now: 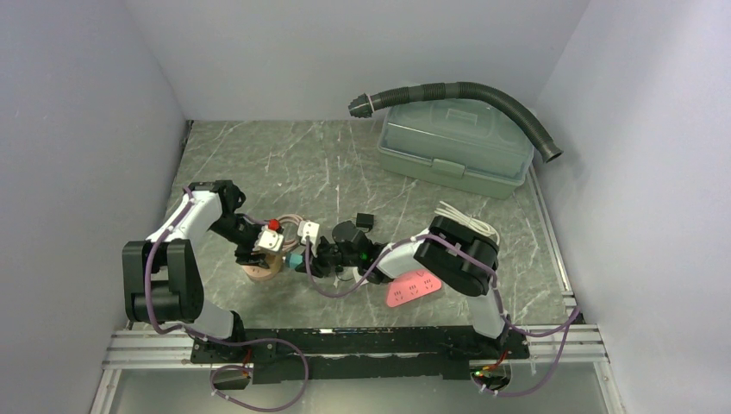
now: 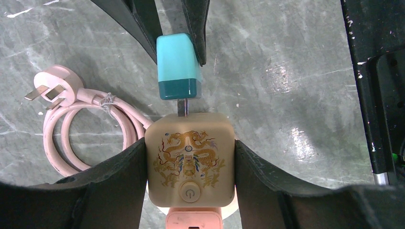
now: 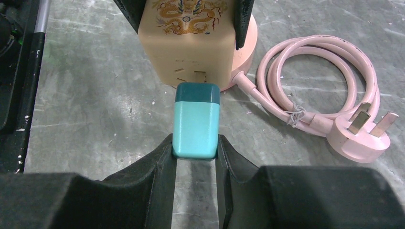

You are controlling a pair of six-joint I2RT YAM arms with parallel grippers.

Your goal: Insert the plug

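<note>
In the left wrist view a beige socket block (image 2: 190, 167) with a gold dragon print and a power button is clasped at both sides by my left gripper. A teal plug (image 3: 197, 126) with a darker front end sits in my right gripper, which is shut on it. The plug faces the socket's slotted side (image 3: 191, 71). Bare metal prong (image 2: 183, 107) shows in the short gap between plug and block, its tip at or close to the slots. How far it enters, I cannot tell.
A coiled pink cable (image 3: 351, 78) ending in a three-pin plug (image 3: 359, 143) lies beside the block. A pink power strip (image 1: 414, 289) rests under the right arm. Farther back are a black cube (image 1: 365, 221), a white cable (image 1: 470, 220) and a green box (image 1: 457, 142).
</note>
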